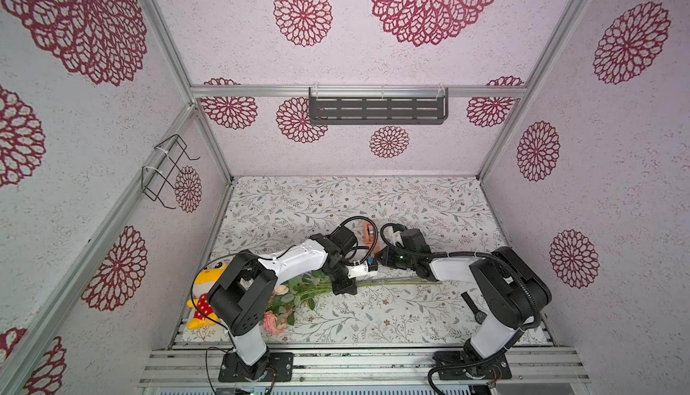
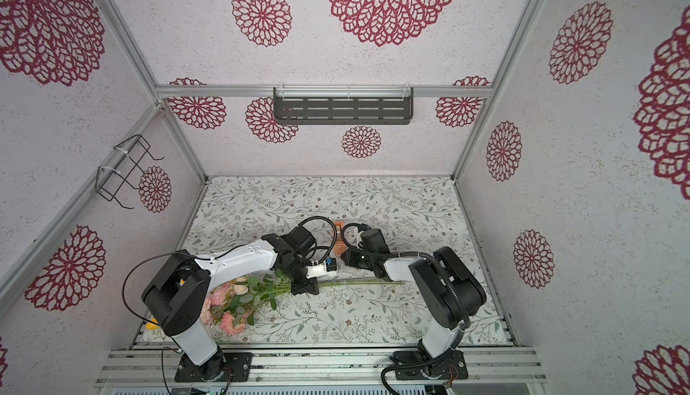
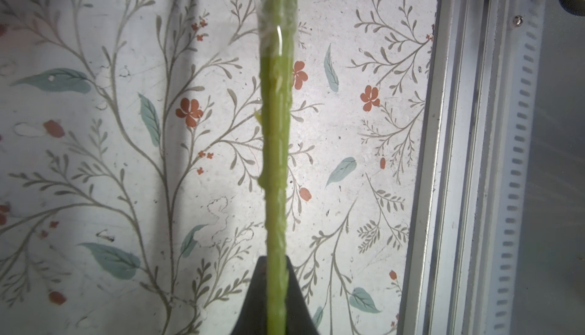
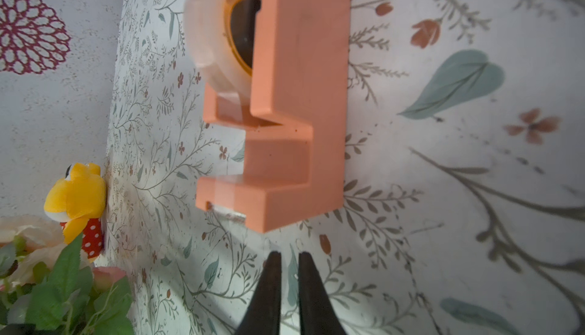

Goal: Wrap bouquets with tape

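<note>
The bouquet lies along the front of the table, its flowers point(image 2: 233, 321) at the left and its green stems point(image 3: 275, 121) running right. Clear tape point(image 3: 278, 21) shines around the stems in the left wrist view. My left gripper is shut on the stems, which pass between its dark fingers. Beyond the stems stands an orange tape dispenser point(image 4: 310, 79) carrying a roll of clear tape point(image 4: 210, 36). Close to the dispenser's near end, my right gripper is partly open, with a narrow empty gap between its fingertips.
A yellow plush toy point(image 1: 207, 276) sits at the table's left side, behind my left arm. A small black tool point(image 1: 473, 307) lies near the right arm's base. Bare table point(image 1: 424, 201) spreads behind both arms.
</note>
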